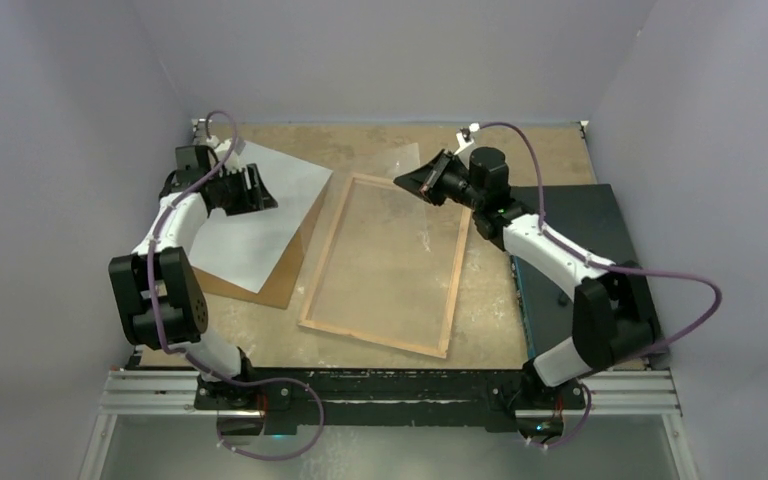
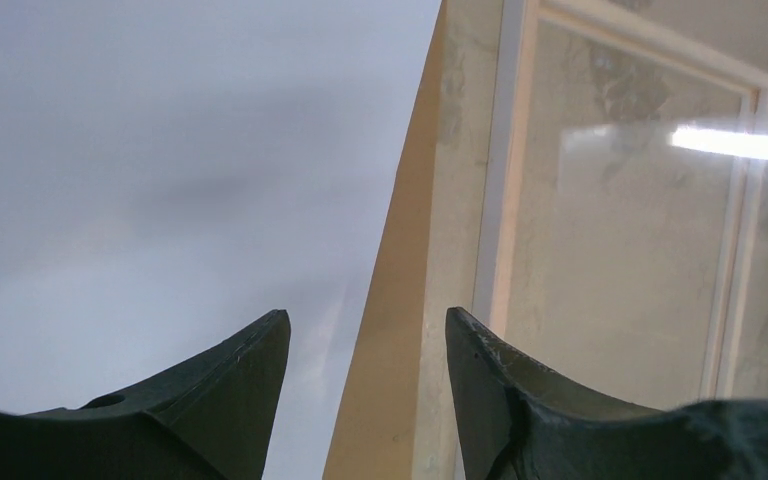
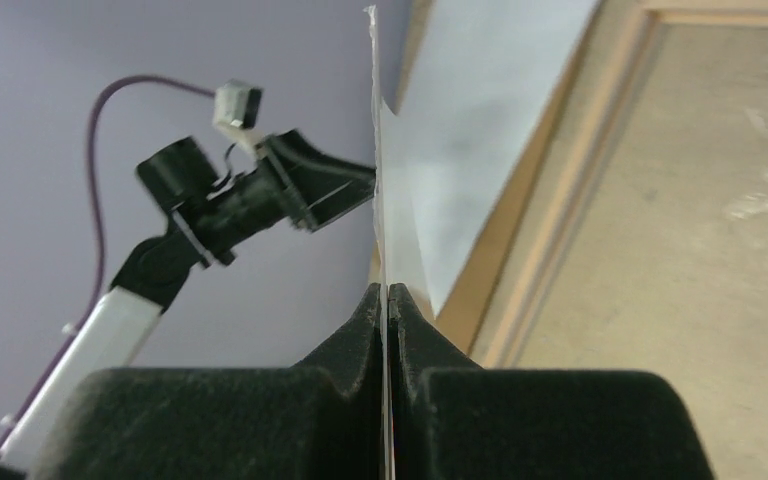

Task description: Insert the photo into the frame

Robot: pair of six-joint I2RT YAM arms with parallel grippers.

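Note:
A wooden frame [image 1: 385, 345] lies flat mid-table. To its left, a large white sheet [image 1: 270, 170] rests on a brown board [image 1: 282, 283]; which of its faces shows I cannot tell. My left gripper hangs open above the sheet, empty between its fingers. Up at the frame's far side is my right gripper [image 1: 397, 183], shut on a thin clear sheet [image 3: 378, 150]. That clear sheet is seen almost edge-on in the right wrist view. From above only its pale glare shows, and its outline is hard to follow.
A dark panel [image 1: 585, 215] with a blue edge lies to the right, partly under the right arm. Grey walls enclose the back and sides. The strip of table between frame and panel is bare.

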